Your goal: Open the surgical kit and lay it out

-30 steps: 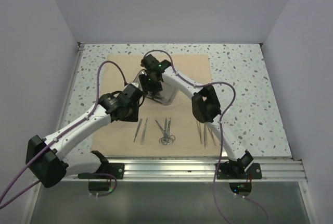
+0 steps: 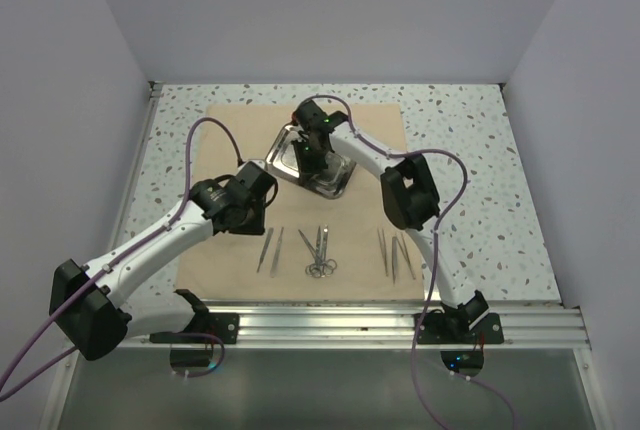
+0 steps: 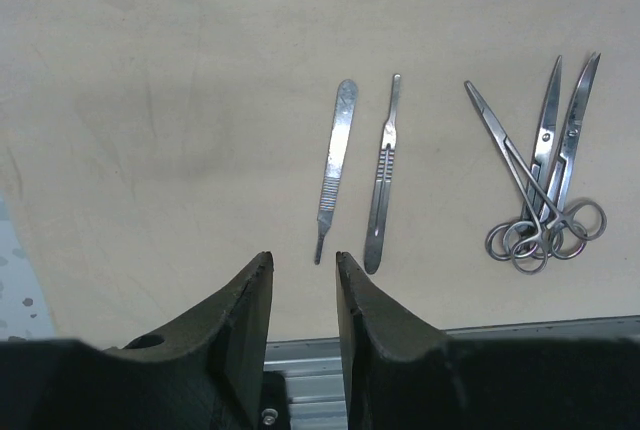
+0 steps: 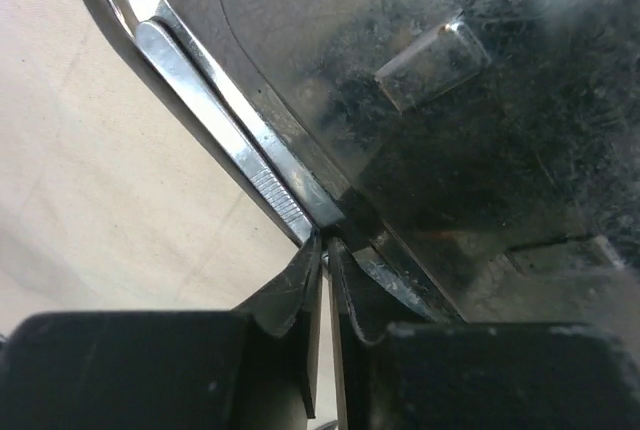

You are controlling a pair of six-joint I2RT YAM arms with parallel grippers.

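Note:
The steel tray (image 2: 352, 172) lies at the back of the cloth, partly hidden under my right arm. Inside its near edge rests a flat metal handle (image 4: 215, 110), seen in the right wrist view. At that handle's lower end is my right gripper, its fingertips almost together; whether they pinch it cannot be made out. My left gripper stands open and empty above the cloth. Ahead of it lie two scalpel handles (image 3: 337, 155) and, to their right, several scissor-like instruments (image 3: 545, 190), their ring ends overlapping.
Several slim instruments (image 2: 394, 258) lie at the front right of the beige cloth (image 2: 230, 275). A metal rail (image 2: 330, 320) borders the table's front edge. Bare speckled table (image 2: 490, 190) is free on the right.
My right gripper has moved right across the tray's near side, and the tray has shifted slightly right with it. The left arm and the laid-out instruments have not moved.

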